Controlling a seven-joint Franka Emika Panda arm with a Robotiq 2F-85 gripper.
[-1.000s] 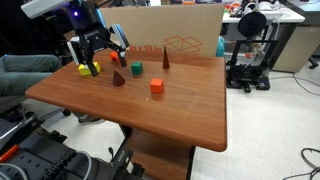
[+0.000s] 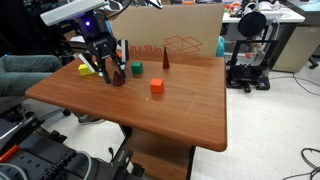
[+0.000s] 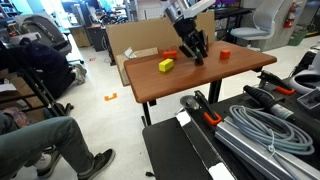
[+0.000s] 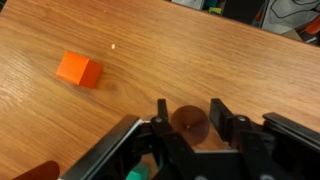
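A dark brown cone [image 4: 190, 124] shows from above between the two fingertips of my gripper in the wrist view. The fingers [image 4: 162, 112] stand to either side of it, apart, so the fingers are open around the cone, with only narrow gaps left. In exterior view 1 my gripper [image 2: 115, 74] is low over the wooden table, at the brown cone [image 2: 118, 79], which the fingers partly cover. From the other side, in exterior view 2, the gripper hides the cone.
An orange cube [image 2: 157, 86] lies to the right of the cone on the table [image 2: 190, 110]. A green cube [image 2: 138, 66] and a second, taller cone [image 2: 166, 58] stand farther back. A yellow block is at the left. The table's right side is clear.
My gripper has come down and to the right in exterior view 1, from above and left of the brown cone to around it. The cone and the cubes have not visibly moved.
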